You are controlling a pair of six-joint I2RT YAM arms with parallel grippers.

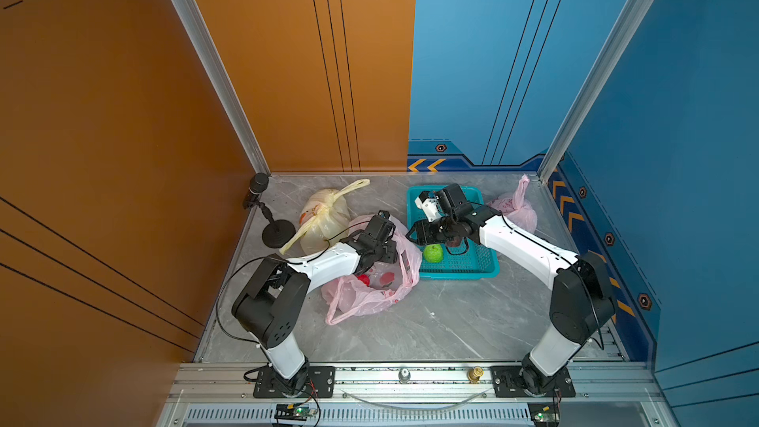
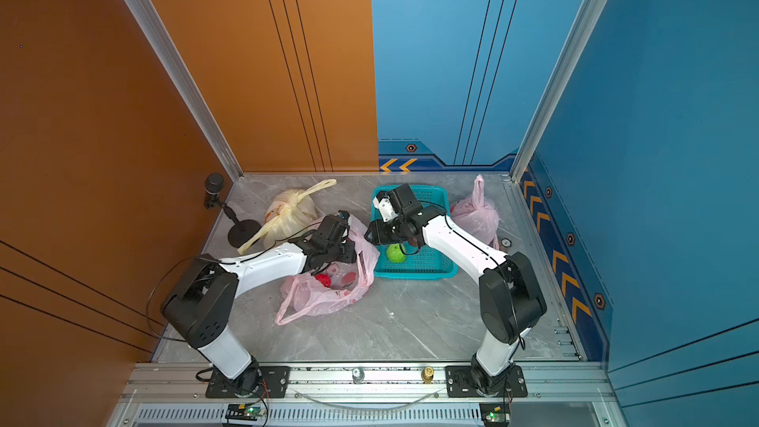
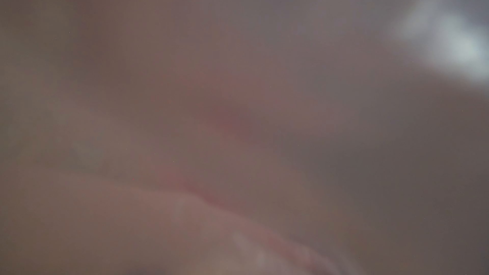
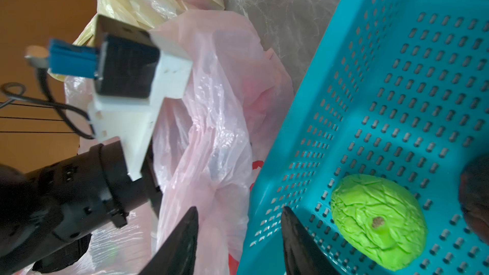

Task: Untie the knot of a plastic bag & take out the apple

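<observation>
An untied pink bag (image 1: 359, 300) lies open in the middle left of the table, touching the left side of the basket. Red pieces (image 1: 363, 278) show inside it. My left gripper (image 1: 390, 251) reaches into the bag, open; its fingers are hidden and its wrist view is only a pinkish blur. Over the basket's left wall, beside the bag, hangs my right gripper. Its fingers stand apart, with nothing held between them. A wrinkled green fruit (image 4: 378, 221) and a dark red one (image 4: 476, 193) lie in the teal basket (image 4: 270, 254).
A tied yellowish bag (image 1: 320, 217) sits behind my left arm, near a black stand (image 1: 278, 232). Another pink bag, tied (image 1: 518, 209), stands at the back right. Bare table lies in front of the basket.
</observation>
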